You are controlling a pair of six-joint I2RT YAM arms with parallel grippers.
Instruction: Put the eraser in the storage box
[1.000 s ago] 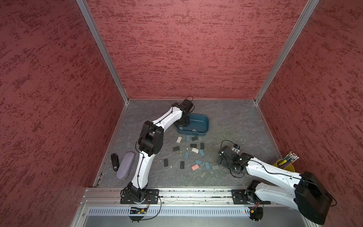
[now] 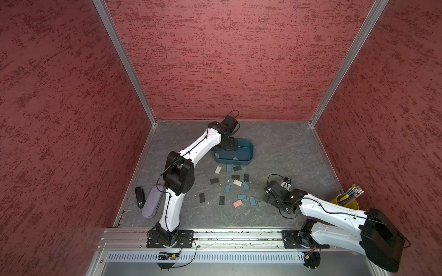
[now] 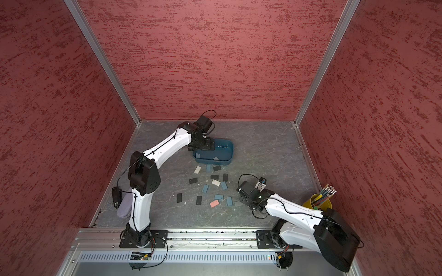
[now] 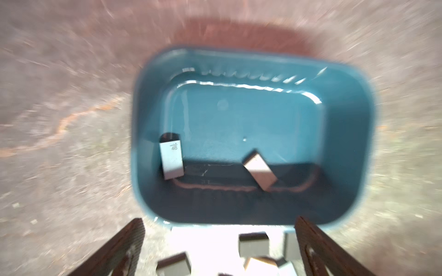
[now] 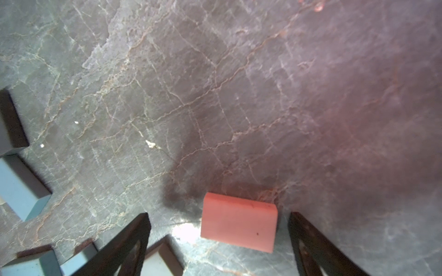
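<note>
The dark blue storage box (image 4: 248, 103) stands in the middle of the table, with a pale eraser (image 4: 171, 158) and a brownish eraser (image 4: 260, 171) lying inside. Over its left part hangs my left gripper (image 2: 230, 145), open and empty. My right gripper is low over the table at the right front. A red eraser (image 5: 239, 222) lies between its parted fingers, closer to the right one, with a gap visible on both sides. In the top views my right gripper hides this eraser. A separate pink eraser (image 2: 237, 203) lies farther left.
Several dark, blue and white erasers are scattered in front of the box, among them a black one (image 2: 222, 200). A purple case (image 2: 153, 201) lies at the left and a yellow pencil cup (image 2: 350, 203) at the right. The table's back right is clear.
My left gripper has moved slightly back and up over the box, and the pale eraser in the box shows more clearly. The right gripper has moved only a little, frontward and leftward.
</note>
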